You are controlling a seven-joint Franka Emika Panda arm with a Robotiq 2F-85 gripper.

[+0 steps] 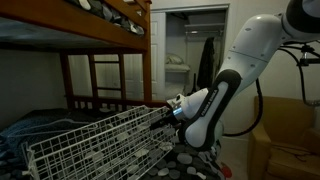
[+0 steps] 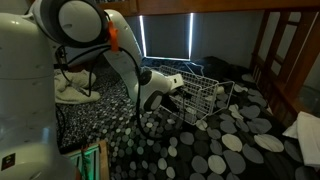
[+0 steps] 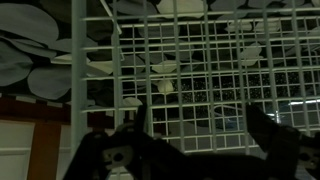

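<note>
A white wire rack (image 1: pixel 100 147) stands as a long grid on the dark dotted bedding, in front of the bunk bed. In exterior view 2 the rack (image 2: pixel 207 97) sits right beside my gripper (image 2: pixel 178 86), which is at its near end. The wrist view looks onto the wire grid (image 3: pixel 180 90), with bedding showing through it. My gripper is open there, its dark fingers (image 3: pixel 262 128) wide apart at the lower left and right. Wires run across the space between them in the picture; whether any finger touches them I cannot tell.
Dotted bedding (image 2: pixel 215 150) spreads around the rack, largely clear in front of it. The upper bunk (image 1: pixel 80 30) overhangs at the left. A tan armchair (image 1: pixel 285 140) stands at the right, and a white object (image 2: pixel 305 130) lies at the far right.
</note>
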